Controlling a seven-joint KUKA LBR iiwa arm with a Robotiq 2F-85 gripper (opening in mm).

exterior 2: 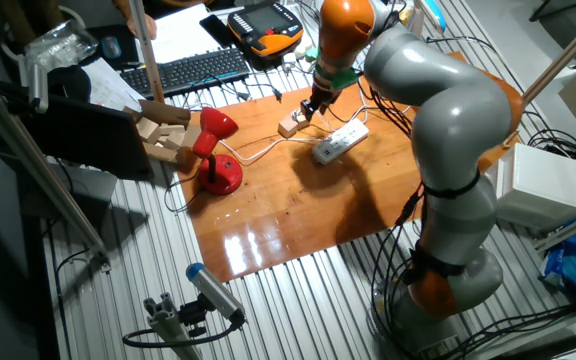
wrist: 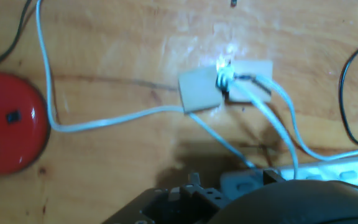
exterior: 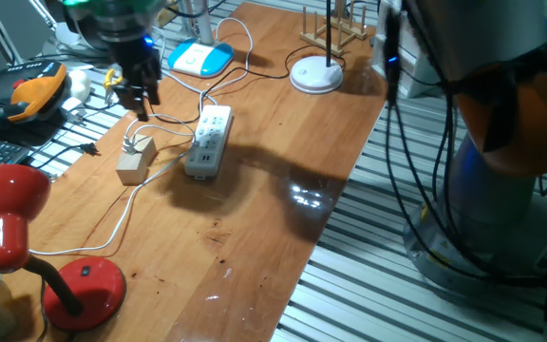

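My gripper (exterior: 147,108) hangs above the table's far left side, over and just behind a wooden block (exterior: 135,165) in exterior view 1. White plugs (exterior: 130,144) with cables rest at the top of that block; the wrist view shows a white plug (wrist: 226,77) across its middle. To the block's right lies a white power strip (exterior: 209,142), partly covered by dark gripper parts at the bottom of the wrist view. Nothing held is visible, but whether the fingers are open or shut is unclear. A red lamp (exterior: 84,292) stands at the near left.
White cables (exterior: 122,218) run over the wood between lamp and strip. A blue-and-white lamp base (exterior: 200,59), a round white base (exterior: 316,75) and a wooden rack (exterior: 334,38) stand at the far end. Bare tabletop (exterior: 226,247) spans the near middle.
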